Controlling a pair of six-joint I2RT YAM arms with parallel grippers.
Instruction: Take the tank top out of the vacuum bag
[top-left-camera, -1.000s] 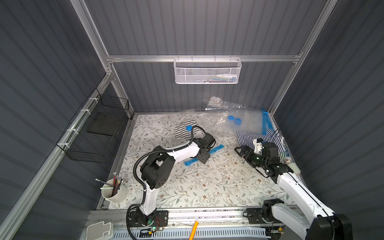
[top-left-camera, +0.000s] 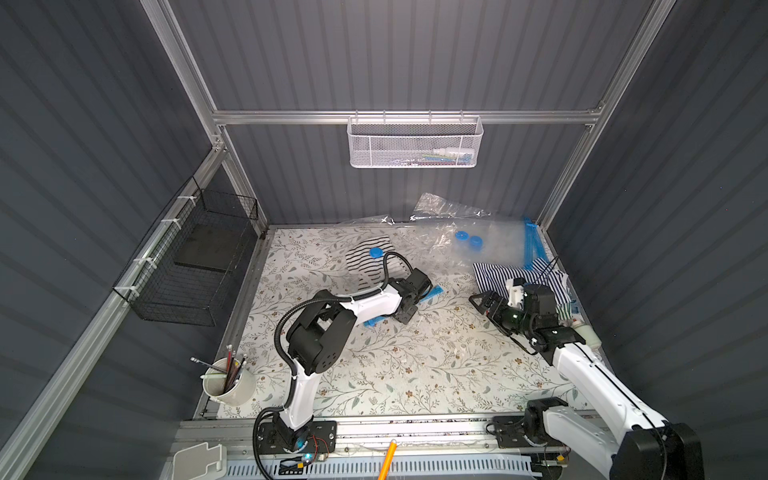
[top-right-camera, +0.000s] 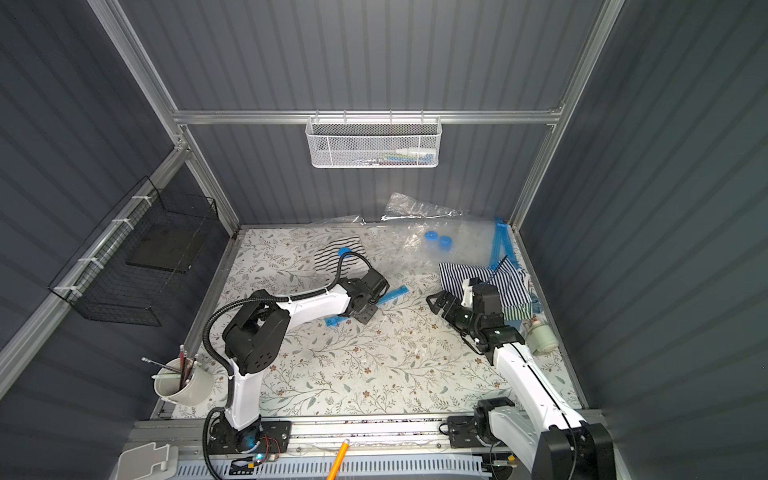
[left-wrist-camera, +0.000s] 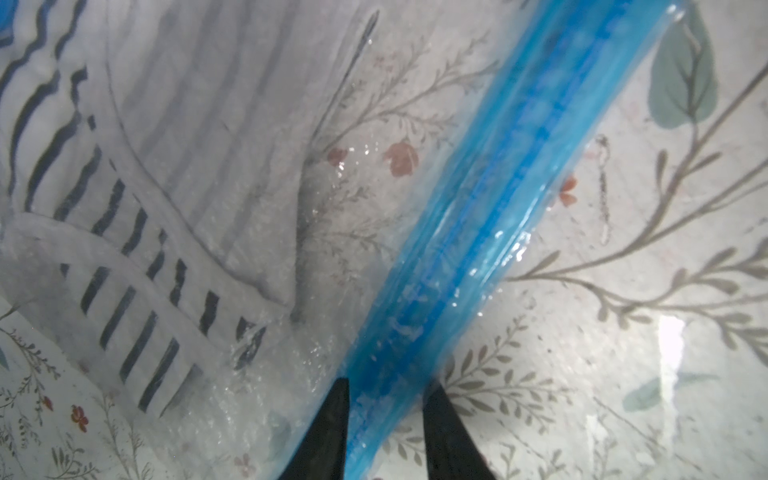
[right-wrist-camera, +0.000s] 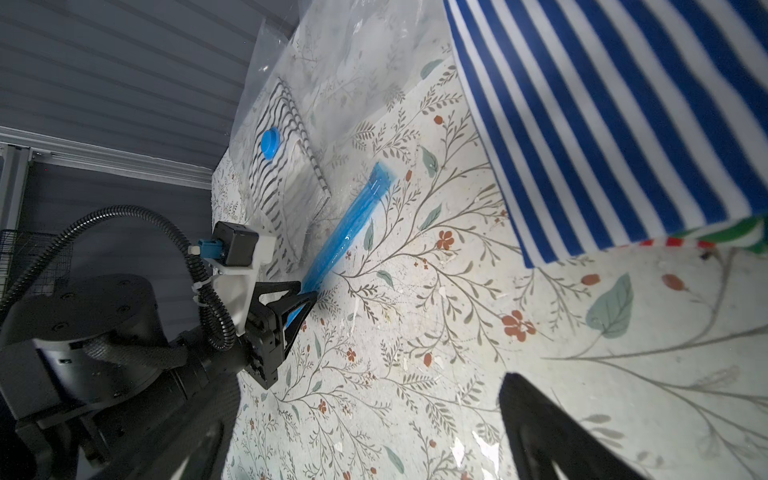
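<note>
The tank top (top-left-camera: 364, 264), white with dark stripes, lies folded inside the clear vacuum bag on the table, left of centre. A blue valve cap (top-left-camera: 377, 252) sits over it. Along the bag's near side runs its blue seal strip (left-wrist-camera: 488, 200), slanting through the left wrist view. My left gripper is at the lower part of that strip, its fingers apart with the blue edge passing between or just beneath them; contact is unclear. Well off to the right, my right gripper stands open over bare table, nothing between its fingers.
Another clear bag (top-left-camera: 504, 240) with blue caps lies at the back right. Blue-and-white striped cloth (right-wrist-camera: 616, 112) lies beyond my right gripper, near a pale jar (top-right-camera: 542, 336). A pen cup (top-left-camera: 228, 384) stands front left. The table's front middle is free.
The bag, with the tank top and blue strip, has shifted slightly up and left. The left arm has moved slightly with it. The right arm stays where it was.
</note>
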